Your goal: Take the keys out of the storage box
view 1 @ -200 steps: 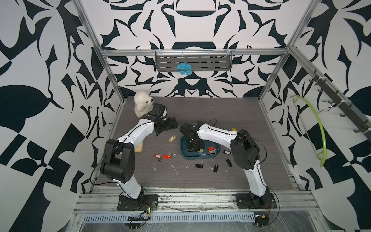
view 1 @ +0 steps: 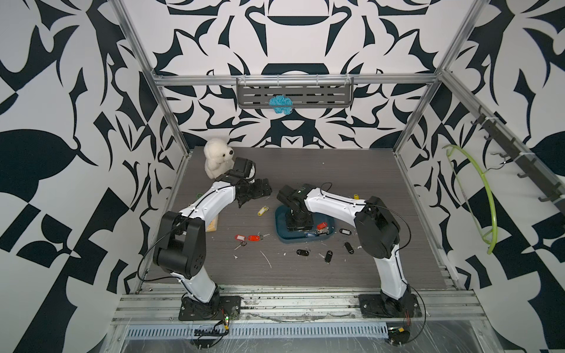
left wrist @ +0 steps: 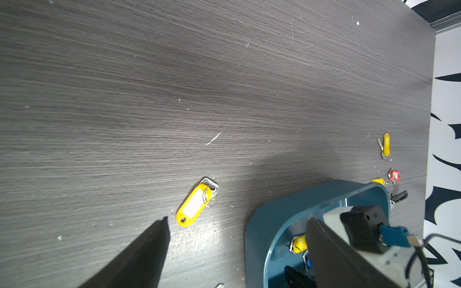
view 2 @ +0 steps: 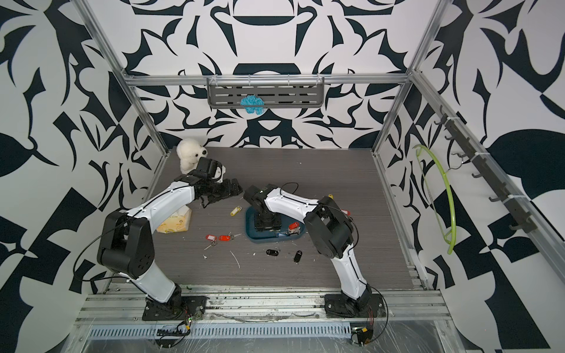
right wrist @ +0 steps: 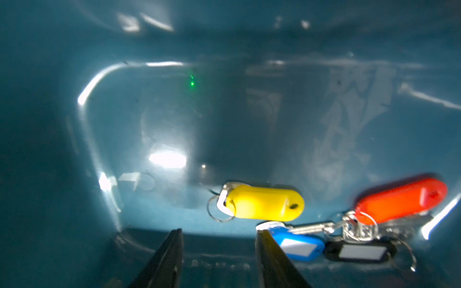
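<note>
The blue storage box (view 1: 281, 234) stands on the table right of centre. Inside it, in the right wrist view, lie a yellow-tagged key (right wrist: 265, 203), a blue tag (right wrist: 296, 244), a black tag (right wrist: 361, 251) and a red-tagged key (right wrist: 401, 199), the last three close together at the lower right. My right gripper is down in the box, open and empty, its right finger near the yellow and blue tags. In the top left view the right hand hides the yellow tag. My left gripper hangs left of the box above the table, open with nothing in it.
Loose on the table lie a yellow-tagged key (left wrist: 194, 205), red tags (view 1: 253, 237) and several black tags (view 1: 328, 256) in front of and beside the box. A white plush bear (view 1: 217, 157) sits back left. The table's rear is clear in the middle and on the right.
The left arm has stayed practically still.
</note>
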